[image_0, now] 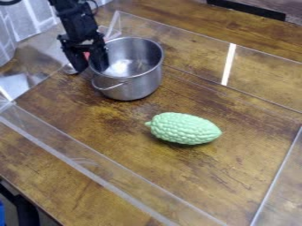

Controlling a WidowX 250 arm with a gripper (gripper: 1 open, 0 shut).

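A steel pot point(136, 71) with a wire handle stands upright at the upper left of the wooden table. My black gripper point(85, 51) is at the pot's left rim, partly over a small red object; whether its fingers are open or shut on the rim is unclear. A pale green bumpy vegetable, like a bitter melon point(183, 128), lies right of and nearer than the pot.
Clear plastic strips or panels run along the table point(106, 159) edges. A metallic sheet lies at the far left. The middle and right of the table are mostly bare.
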